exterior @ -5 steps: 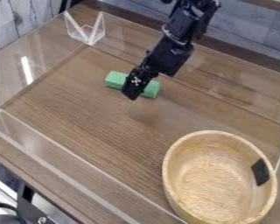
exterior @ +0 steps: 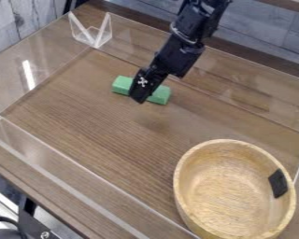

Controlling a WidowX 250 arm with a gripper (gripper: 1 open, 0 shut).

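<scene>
A green block [exterior: 160, 94] lies on the wooden table toward the upper middle. My black gripper [exterior: 142, 91] reaches down from the arm at the top and sits low over the middle of the block, hiding part of it. The fingers are small and dark here, and whether they touch the block is hard to see.
A large pale round container [exterior: 234, 201] with a dark patch on its side stands at the lower right. A white wire-like object [exterior: 92, 28] is at the back left. The left and lower middle of the table [exterior: 90, 140] are clear.
The gripper has shifted very slightly left over the block; the block looks unmoved.
</scene>
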